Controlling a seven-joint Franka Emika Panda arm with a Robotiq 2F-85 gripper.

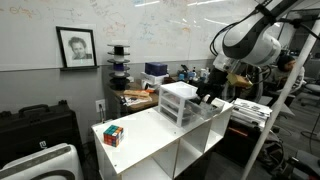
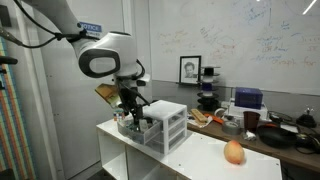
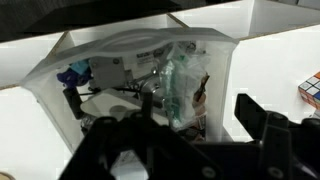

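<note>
A clear plastic drawer stands pulled out, filled with a jumble of small things: a transparent plastic bag, metal and black pieces, and something blue. My gripper hangs over it, its two dark fingers apart across the lower part of the wrist view. Nothing clearly shows held between them; the drawer's contents lie below and are partly covered by the fingers. From outside, the white drawer unit sits on a white shelf, and the gripper is down at the open drawer.
A colourful cube rests on the white shelf top, with bare surface around it. A peach-coloured round object stands on the same shelf in the second exterior view. Behind is a crowded table with a pan and boxes.
</note>
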